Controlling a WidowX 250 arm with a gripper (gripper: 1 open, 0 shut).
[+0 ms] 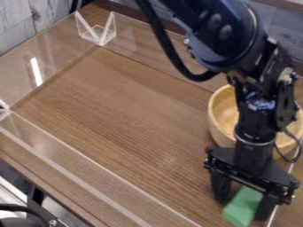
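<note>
My black gripper point(249, 182) reaches down at the lower right, over a green object point(243, 206) near the front edge. Its fingers straddle or sit around the upper part of the green object; whether they are shut on it I cannot tell. A tan bowl point(225, 111) stands behind the gripper, partly hidden by the arm.
The wooden tabletop point(119, 115) is clear through the middle and left. A clear V-shaped plastic piece point(95, 27) stands at the back left. A wall runs along the back right.
</note>
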